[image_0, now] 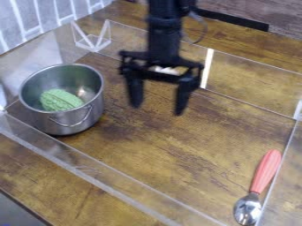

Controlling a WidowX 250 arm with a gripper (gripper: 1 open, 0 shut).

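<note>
The black gripper (158,86) hangs blurred over the upper middle of the wooden surface, right of the steel pot, its two fingers apart with nothing visible between them. The steel pot (76,118) stands at the left and holds a green textured object (62,100). An ice cream scoop (263,173) with a red handle and metal head lies at the lower right.
Clear plastic walls (250,81) surround the work area on the wooden surface. The middle and lower middle of the wooden surface are bare. A dark strip runs along the top right.
</note>
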